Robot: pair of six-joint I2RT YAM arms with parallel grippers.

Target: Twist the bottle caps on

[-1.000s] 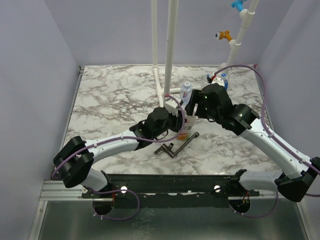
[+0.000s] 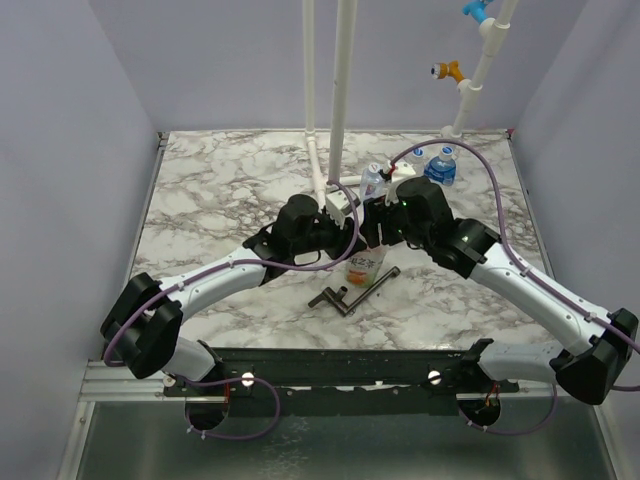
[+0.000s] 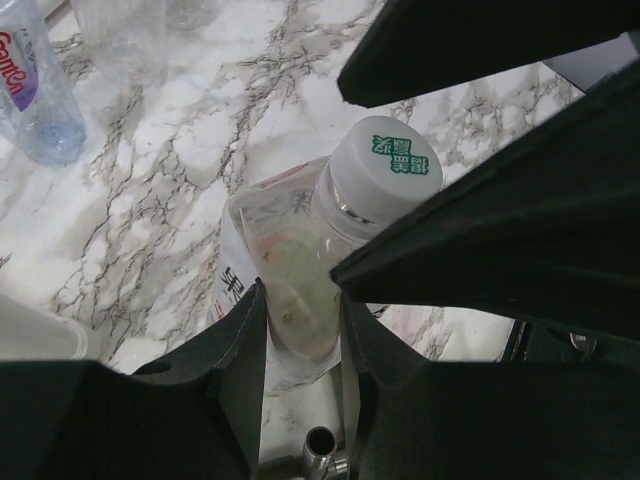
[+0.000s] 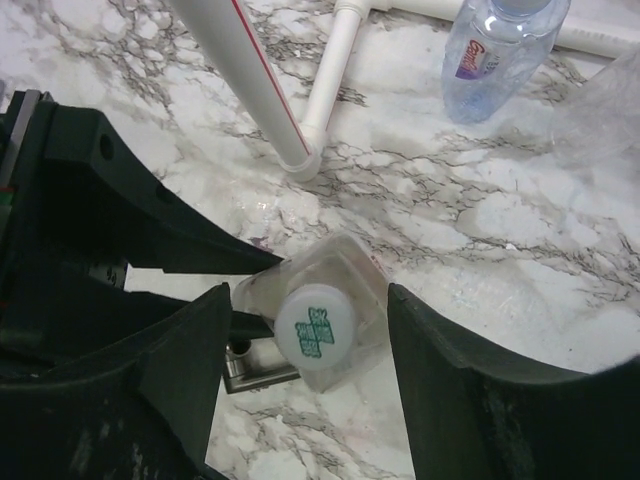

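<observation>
A clear square bottle (image 3: 275, 250) with a white cap (image 3: 385, 170) bearing green print is held upright in my left gripper, which is shut on it. The same cap (image 4: 315, 325) shows from above in the right wrist view. My right gripper is part open, its fingers either side of the cap and apart from it. In the left wrist view its dark fingers reach over the bottle beside the cap. From the top, both grippers meet over the bottle (image 2: 362, 268).
Clear bottles (image 4: 500, 65) stand behind on the marble table. White pipes (image 4: 330, 70) rise at the back, near my grippers. Metal pipe fittings (image 2: 345, 305) lie in front of the bottle. The table's left part is clear.
Over the last second my left gripper shifted slightly left and back with the bottle. My right gripper came in closer over the cap.
</observation>
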